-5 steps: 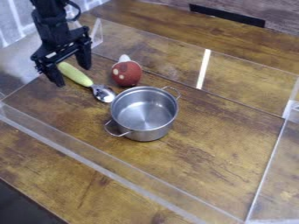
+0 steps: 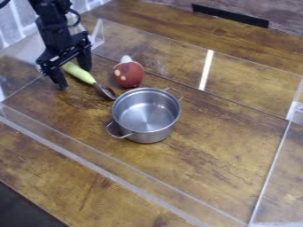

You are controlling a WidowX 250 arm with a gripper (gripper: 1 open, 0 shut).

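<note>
The black gripper [image 2: 66, 67] is at the upper left, low over the pale yellow-green handle of a spoon. Whether its fingers touch it or hold it is unclear. The spoon's head [image 2: 104, 90] lies just beyond that handle's lower end. A red round fruit [image 2: 128, 76] with a white part sits to the right of the spoon, and a steel pot [image 2: 145, 115] with two handles stands in the middle.
The wooden table [image 2: 213, 160] has clear low walls or panels around the work area. The right half and front of the table are free. A white strip [image 2: 207, 69] lies at the back.
The gripper has moved slightly down and toward the yellow-green handle. The spoon's head looks darker now. The pot and red fruit are unmoved.
</note>
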